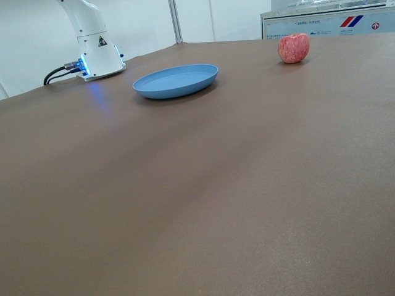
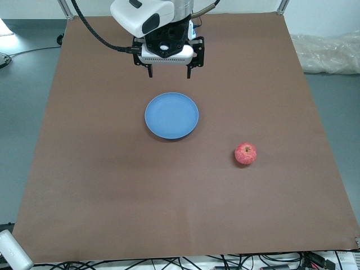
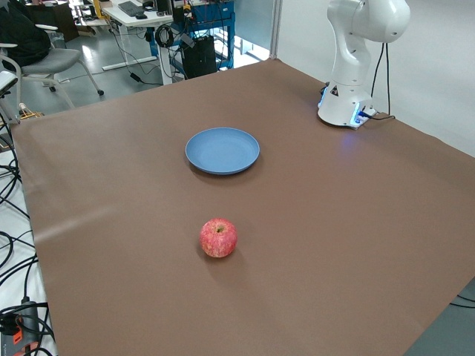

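Observation:
A blue plate (image 2: 171, 115) lies on the brown table, also seen as the plate (image 1: 175, 81) in the top view and the plate (image 3: 222, 151) in the right view. A red apple (image 2: 245, 153) rests apart from it, to the lower right in the left view; the apple (image 1: 293, 48) appears in the other views. My gripper (image 2: 169, 73) hangs at the far edge beyond the plate in the left view, fingers apart and empty. The top and right views show the arm's base.
The brown table (image 2: 169, 202) is otherwise clear. Cables (image 2: 242, 261) and equipment run along the near edge. Plastic wrap (image 2: 329, 53) lies beyond the right edge in the left view.

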